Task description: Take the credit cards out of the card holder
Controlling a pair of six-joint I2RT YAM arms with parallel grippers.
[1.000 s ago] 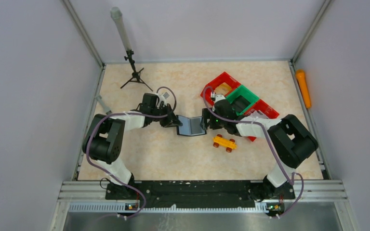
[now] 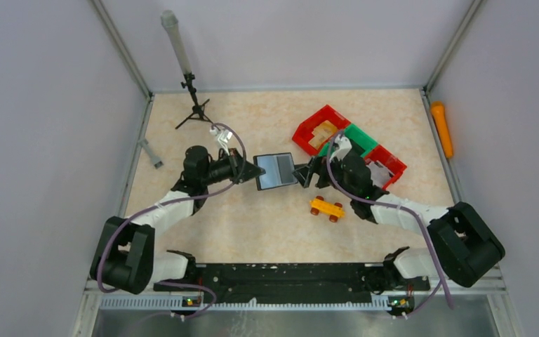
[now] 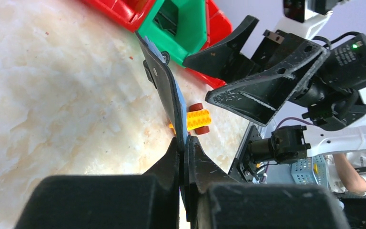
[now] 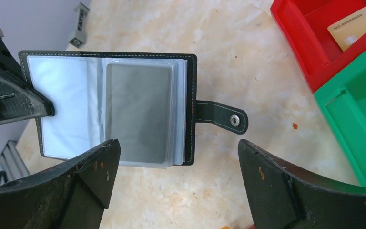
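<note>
The card holder (image 2: 274, 170) is spread open and raised in the middle, black with a stitched edge, clear sleeves and a snap strap. My left gripper is shut on its left edge, so the left wrist view shows it nearly edge-on. In the right wrist view, the sleeve stack (image 4: 138, 109) shows a grey face on the right half, with a pale half on the left. My right gripper (image 2: 307, 173) stands open just to the right of the holder, nothing between its fingers, the strap lying beyond the gap.
A red and green compartment tray (image 2: 351, 140) sits at the back right, with cards (image 4: 355, 26) in a red section. A yellow toy-brick car base on wheels lies in front. A tripod (image 2: 196, 109) stands at the back left; the front middle of the table is clear.
Both arms have drawn outward, away from each other. The holder has moved slightly with my left gripper, and my right gripper now stands apart from its right edge.
</note>
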